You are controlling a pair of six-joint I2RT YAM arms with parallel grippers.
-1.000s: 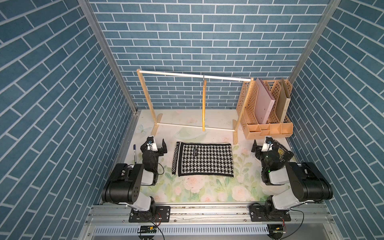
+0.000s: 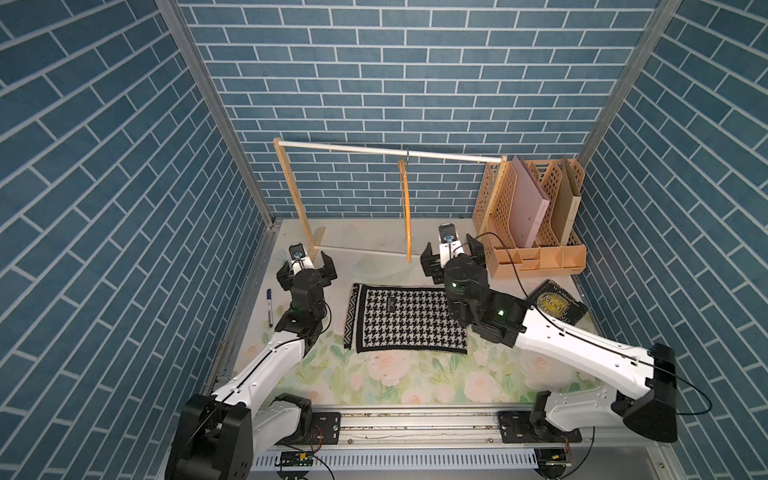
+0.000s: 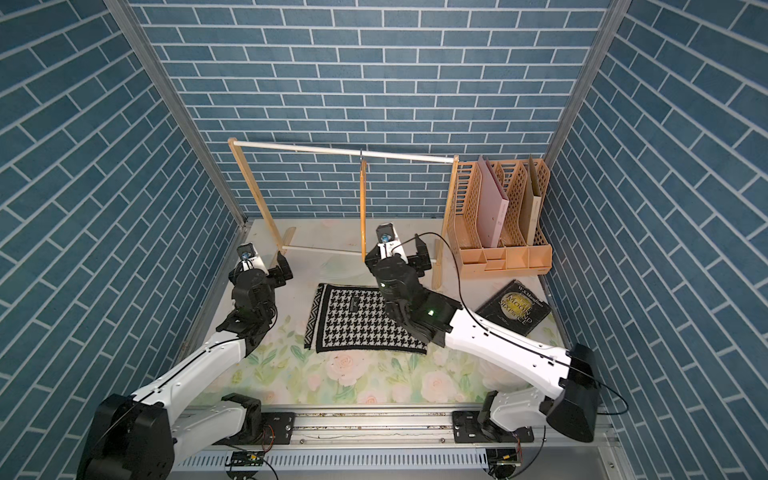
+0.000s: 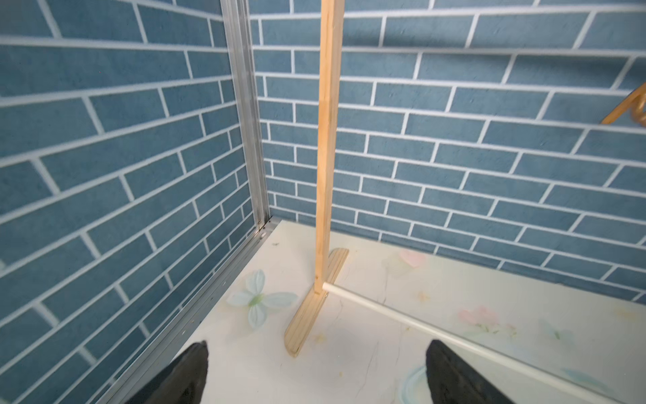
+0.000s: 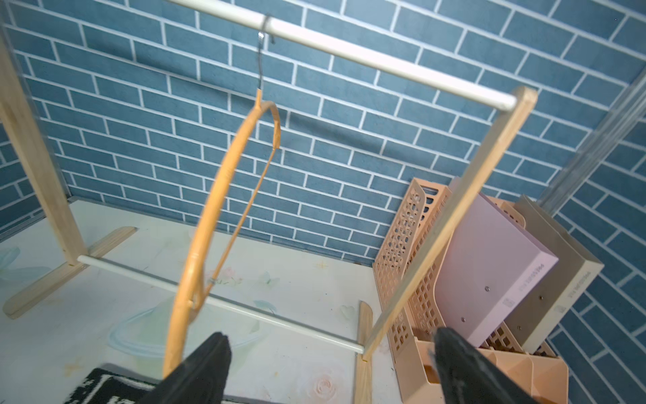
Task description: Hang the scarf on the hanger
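Note:
Flat on the table lies the black-and-white houndstooth scarf, its right end partly under my right arm. The orange hanger hangs edge-on from the white rail by its metal hook, with nothing draped over it. My right gripper is open and empty, raised beyond the scarf's far right part. In the right wrist view, the hanger's near end comes down beside the left finger. To the left of the scarf stands my left gripper, open and empty, facing the rack's left post.
A pinkish organizer with folders stands behind on the right, close to the rack's right post. A dark book lies in front of it. A pen lies at the left edge. A small dark object rests on the scarf.
My right arm has swung left and forward from beside the book to above the scarf, near the hanger. My left gripper has moved a little forward. The hanger has turned slightly; the scarf stays put.

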